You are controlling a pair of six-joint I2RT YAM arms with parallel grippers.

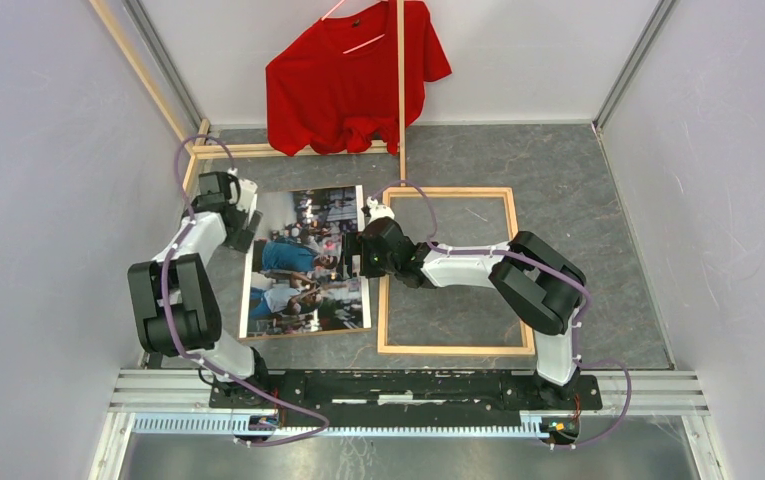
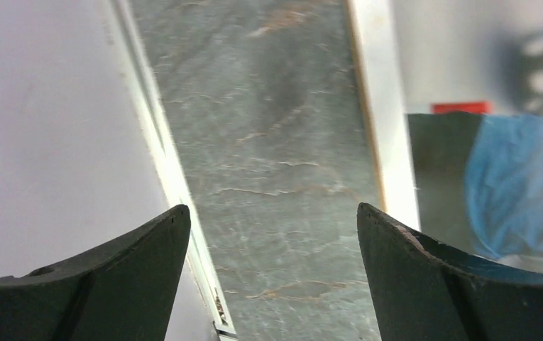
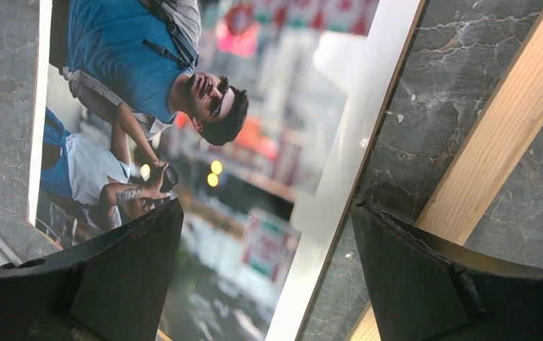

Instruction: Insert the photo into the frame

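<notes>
The photo [image 1: 298,300], a white-bordered street scene with people, lies flat left of the empty wooden frame [image 1: 448,349]. My left gripper is open at the photo's left border, mostly over bare grey floor, with nothing between its fingers. Its right finger [image 2: 417,284] is close to the white border; whether they touch cannot be told. At the opposite border, my right gripper stands open above the photo's right edge. One finger [image 3: 123,277] is over the picture, the other over the narrow gap beside the frame's left bar [image 3: 492,135].
A red T-shirt [image 1: 338,85] hangs on a hanger at the back, by wooden bars [image 1: 268,150]. The left wall [image 2: 55,142] is near my left gripper. Floor inside the frame is clear, apart from the right forearm above it.
</notes>
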